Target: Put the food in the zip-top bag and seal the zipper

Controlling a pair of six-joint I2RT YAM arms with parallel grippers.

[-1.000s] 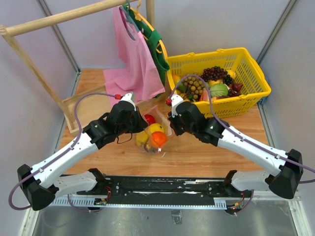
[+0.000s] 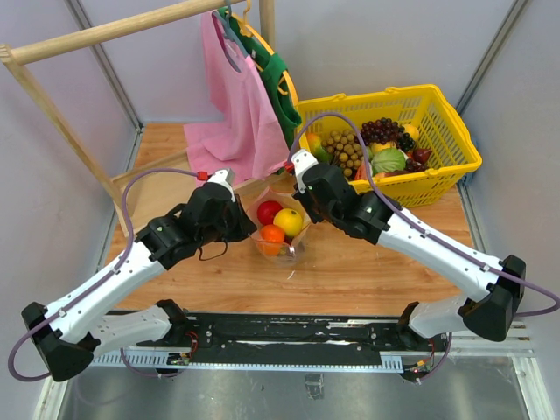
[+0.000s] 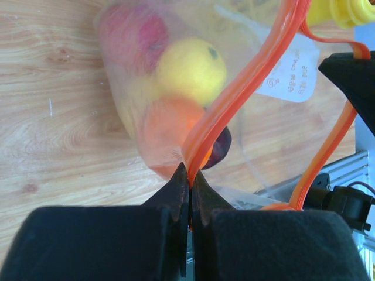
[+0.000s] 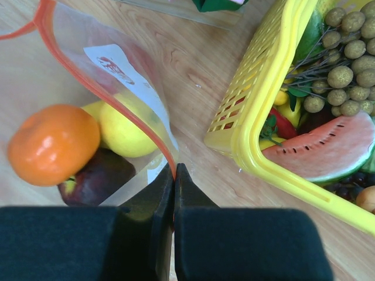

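A clear bag with an orange zipper rim point(image 3: 228, 108) hangs mouth-open between my two arms. Inside it lie an orange point(image 4: 54, 144), a yellow fruit point(image 4: 129, 125), a dark purple fruit point(image 4: 98, 177) and a red one point(image 2: 269, 212). My left gripper is shut on the orange rim at one side of the mouth. On the opposite side, my right gripper pinches the rim between its closed fingertips. The zipper's two edges stand apart in both wrist views, and a printed white label point(image 4: 126, 70) shows on the bag's wall.
The yellow basket point(image 2: 437, 179), full of produce, stands at the back right, close beside my right gripper. Behind the bag a pink apron point(image 2: 236, 122) hangs from a wooden rack point(image 2: 114, 29). Bare tabletop point(image 2: 376, 271) lies in front and to the right.
My right gripper has moved toward the back left. The left gripper shifted slightly left. The bag swung between them, and its fruit rolled about inside.
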